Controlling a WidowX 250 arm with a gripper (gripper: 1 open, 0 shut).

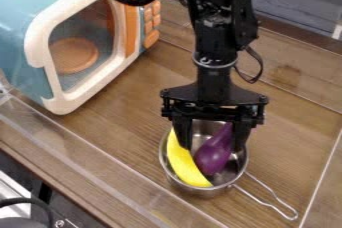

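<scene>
A silver pot (pixel 198 185) with a long handle stands on the wooden counter, holding a yellow banana (pixel 185 164) on its left side and a purple eggplant (pixel 215 153) on the right. My open black gripper (pixel 210 130) is down over the pot, its fingers around the upper ends of the two items; whether it touches either is hidden.
A blue toy microwave (pixel 30 27) with a closed white door and orange trim stands at the upper left. The counter (pixel 114 137) is clear left of the pot. A wall runs along the back right.
</scene>
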